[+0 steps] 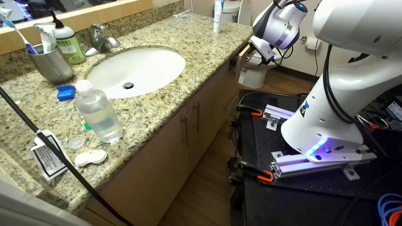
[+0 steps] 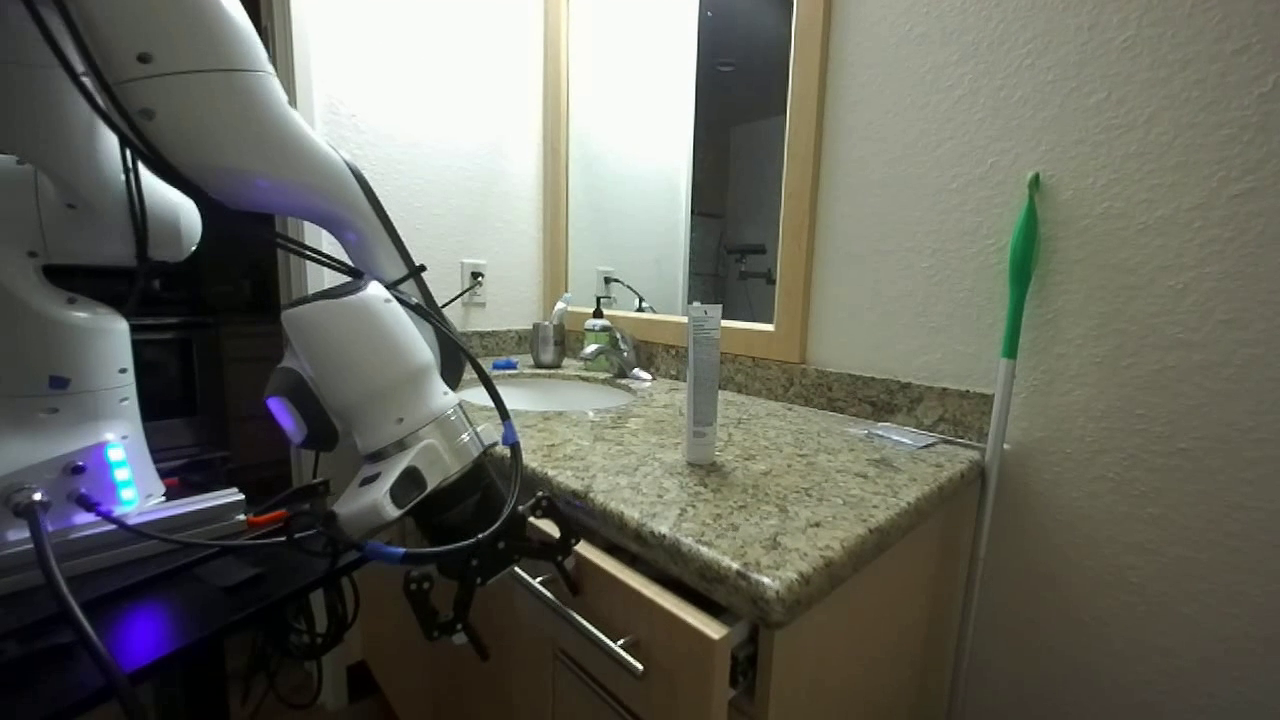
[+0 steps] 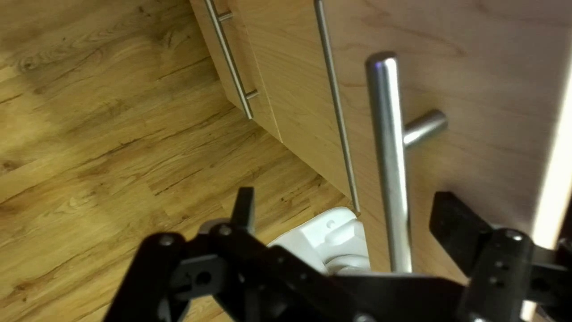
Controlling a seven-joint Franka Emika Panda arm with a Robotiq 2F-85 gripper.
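Note:
A pale wooden drawer under the counter's near end is pulled partly out. Its bar-shaped metal handle runs between the two black fingers in the wrist view. My gripper is open, its fingers wide apart and neither visibly pressing on the bar. In exterior view 2 the gripper hangs by the drawer front, at the handle's left end. How deep the fingers reach around the bar cannot be told. Exterior view 1 mostly hides the fingers behind the wrist.
The granite counter overhangs the drawer, with a white tube upright near its edge. A clear bottle stands beside the sink. Lower handles line the cabinet. A toilet stands beyond the drawer.

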